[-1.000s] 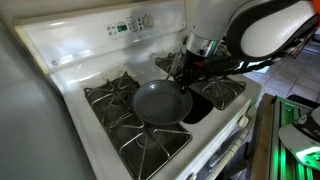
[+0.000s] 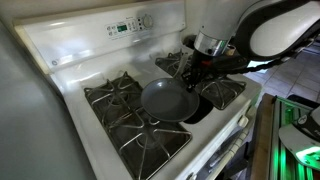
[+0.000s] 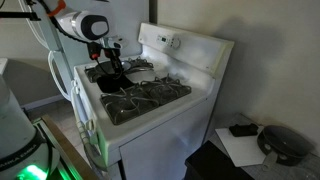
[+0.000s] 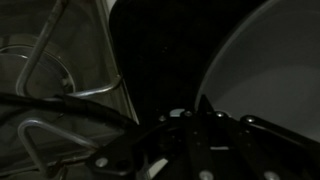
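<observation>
A dark grey frying pan (image 2: 168, 102) is over the middle of the stove, partly over the left burner grates. In exterior view 2 the pan (image 3: 114, 84) is mostly dark, and whether it touches the grates is unclear. My gripper (image 2: 188, 84) is at the pan's back right edge. The wrist view shows the pan's curved rim (image 4: 208, 80) running in to the tips of my gripper. The fingers are shut there, apparently with the thin rim between them. The inside of the pan looks empty.
Left burner grates (image 2: 150, 150) are bare in front of the pan. A dark centre panel (image 2: 199, 110) lies between the burners, with more grates (image 2: 222, 90) at the right. The control panel (image 2: 118, 30) rises behind. Another pan (image 3: 284, 143) rests on the counter beyond the stove.
The pan has slid a little to the right in exterior view 1, and my gripper has moved the same way with it. The fingers look unchanged.
</observation>
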